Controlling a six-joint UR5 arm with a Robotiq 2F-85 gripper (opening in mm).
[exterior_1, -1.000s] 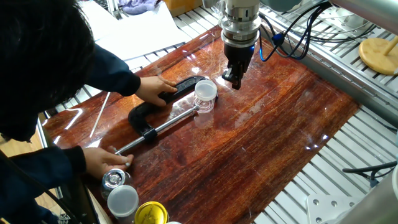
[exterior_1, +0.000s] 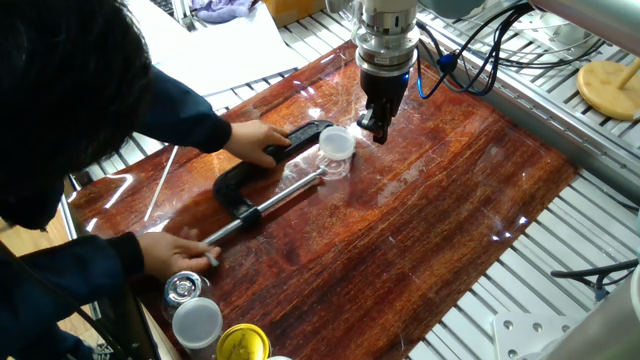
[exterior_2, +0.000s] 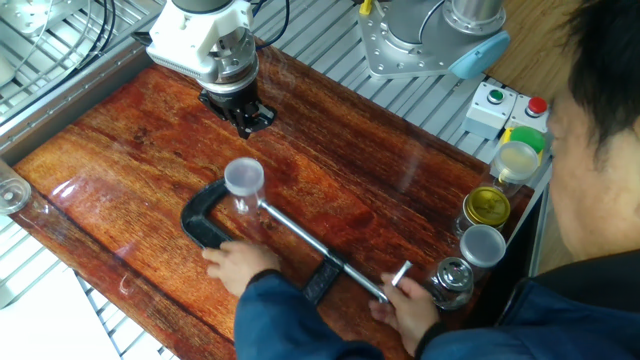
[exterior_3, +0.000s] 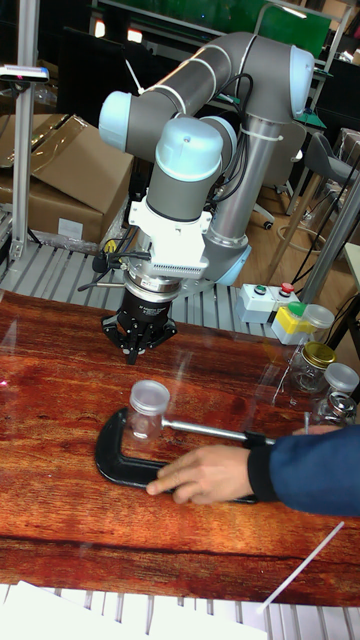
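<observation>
A clear jar with a frosted white lid (exterior_1: 337, 143) stands upright on the table, within the frame of a black C-clamp (exterior_1: 232, 186). The clamp lies flat, and the end of its steel screw (exterior_2: 300, 232) reaches the jar's side. A person's one hand (exterior_1: 257, 141) rests on the clamp frame; the other hand (exterior_2: 407, 308) holds the handle end of the screw. My gripper (exterior_3: 133, 353) hangs above the table, pointing down, behind the jar in exterior view 3 and apart from it. No object shows at its fingers, but their opening is unclear.
Several more jars stand at the table's edge by the person, among them a gold-lidded jar (exterior_2: 488, 207) and a white-lidded jar (exterior_2: 482, 246). A button box (exterior_2: 491, 108) sits beyond that edge. In exterior view 1, the right part of the tabletop (exterior_1: 450, 200) is clear.
The clamp and jar have shifted slightly toward my gripper, up and right in exterior view 1. The person's hands moved along with them. My arm has stayed still.
</observation>
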